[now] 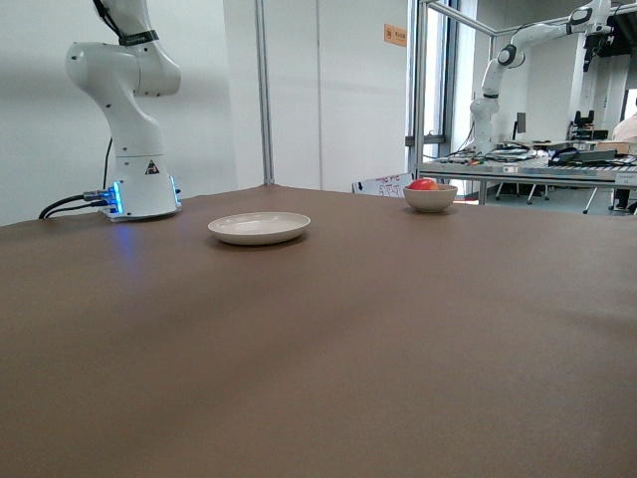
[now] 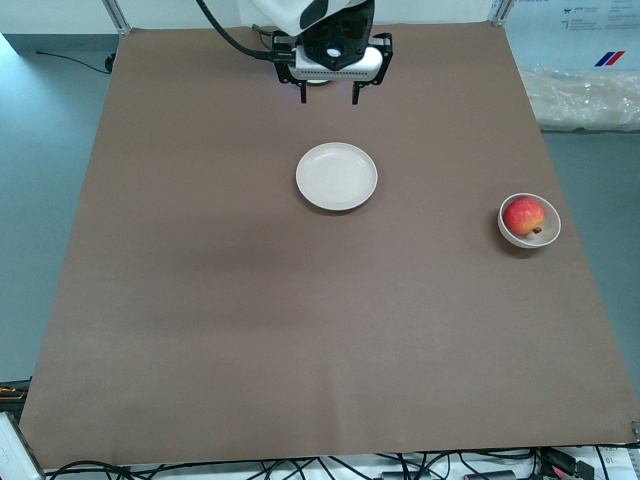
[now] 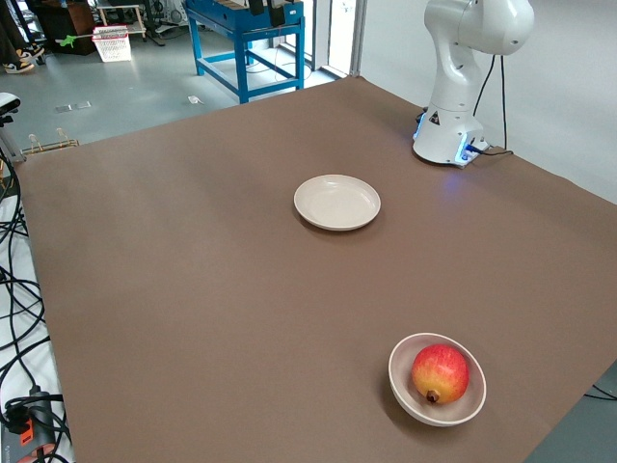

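My gripper [image 2: 329, 96] hangs at the top centre of the left view, its two black fingers wide apart with nothing visible between them, above the far part of the table. Below it lies an empty white plate [image 2: 336, 176], also in the top view [image 1: 259, 228] and right view [image 3: 336, 202]. To its right a small white bowl [image 2: 515, 240] holds a red fruit [image 2: 523, 214], apple or pomegranate; the bowl also appears in the top view [image 1: 430, 199]. In the top view the arm's gripper is out of frame, but its black fingertips show at the top edge of the right view.
The brown table [image 2: 300, 320] is otherwise clear. Cables [image 2: 120, 470] run along its near edge in the left view, outside the tabletop. The white arm base [image 3: 444, 135] stands at the table's far edge.
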